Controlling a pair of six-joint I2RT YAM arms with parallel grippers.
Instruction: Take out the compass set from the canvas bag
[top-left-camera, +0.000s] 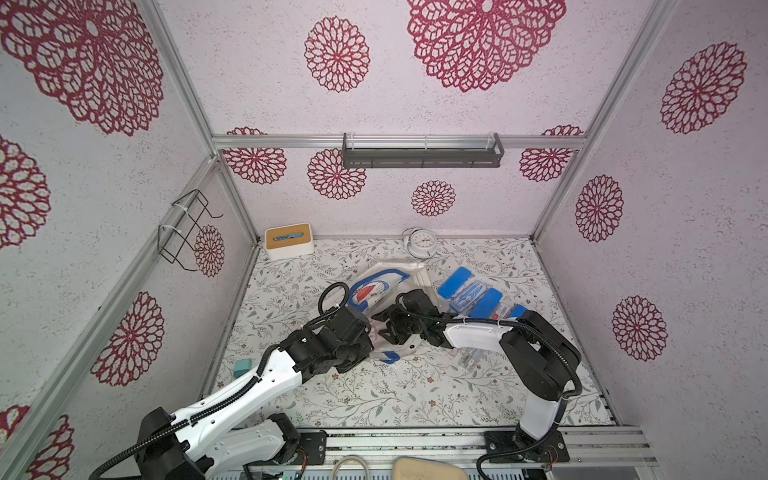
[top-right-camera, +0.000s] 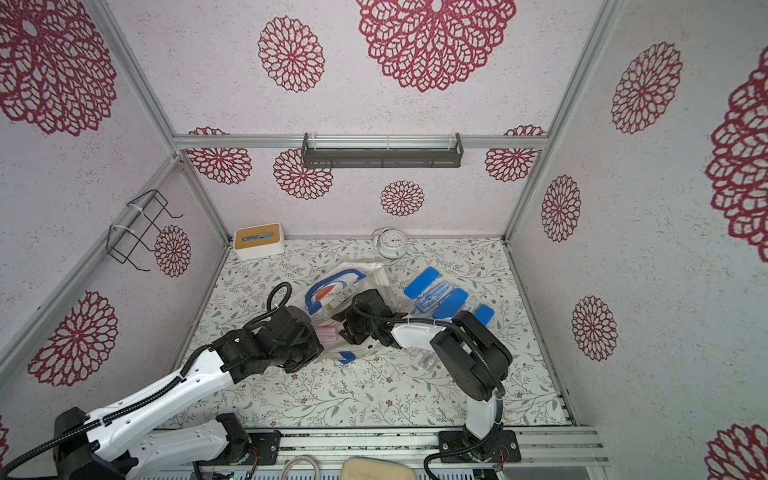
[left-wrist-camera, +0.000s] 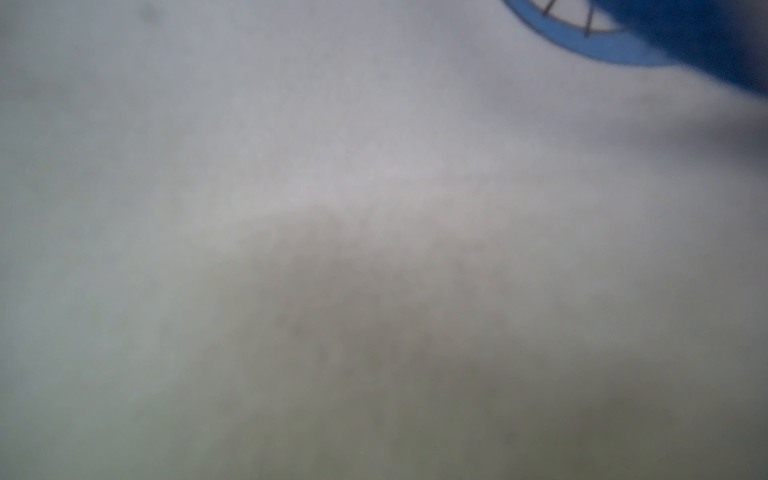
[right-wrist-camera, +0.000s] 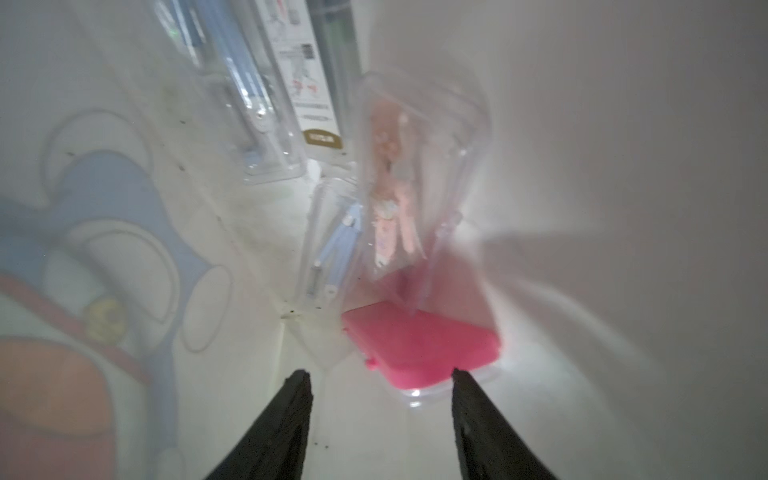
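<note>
The canvas bag (top-left-camera: 380, 280) lies mid-table. My left gripper (top-left-camera: 360, 352) is at its left side; its wrist view shows only blurred pale fabric with a blue print, fingers out of sight, so whether the gripper is open or shut cannot be made out. My right gripper stands open inside the bag mouth, nothing between its fingers. Ahead of it are clear compass set cases: one with pink compasses (right-wrist-camera: 396, 192), one with blue (right-wrist-camera: 332, 248), longer ones above, and a pink-ended case (right-wrist-camera: 424, 344).
Blue-and-clear cases (top-left-camera: 454, 281) lie right of the bag, under and beside my right arm. A white box (top-left-camera: 288, 248) and a clock (top-left-camera: 420, 244) stand at the back. The front table is mostly clear.
</note>
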